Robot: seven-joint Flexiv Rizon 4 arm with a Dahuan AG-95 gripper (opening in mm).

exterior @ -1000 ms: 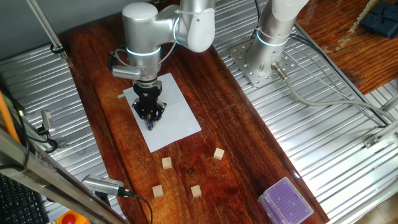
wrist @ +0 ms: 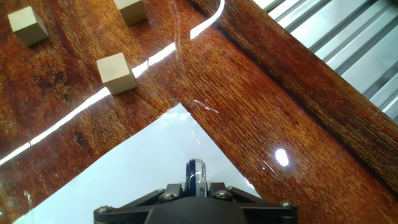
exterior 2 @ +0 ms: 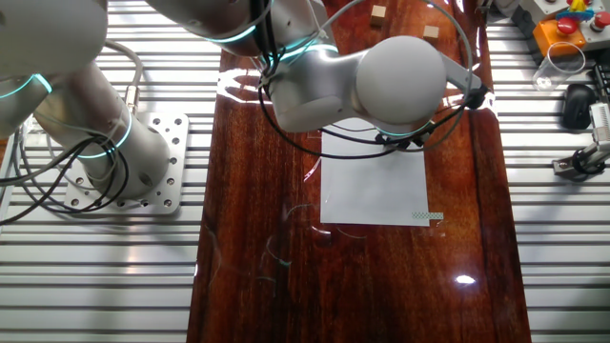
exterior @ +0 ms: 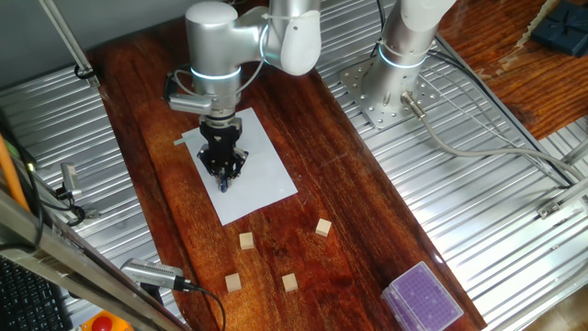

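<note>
Over a white sheet of paper (exterior: 264, 175) my gripper (exterior: 223, 175) points downward, shut on a slim dark blue and clear object that looks like a pen (wrist: 196, 177). In exterior view 1 the pen's lower end shows just below the fingers; I cannot tell whether it touches the paper. No marks can be made out on the visible part of the sheet. In exterior view 2 the arm hides most of the gripper and part of the paper (exterior 2: 372, 195).
Several wooden cubes lie beyond the paper, including one cube (wrist: 116, 73) close to its edge. A purple-lidded box (exterior: 424, 299) sits at the table's corner. A camera (exterior: 152, 273) with a cable stands at the table's left side. Wood right of the paper is clear.
The arm and gripper have shifted slightly to the right over the paper in exterior view 1, with the pen still held. The paper, cubes and box have stayed put.
</note>
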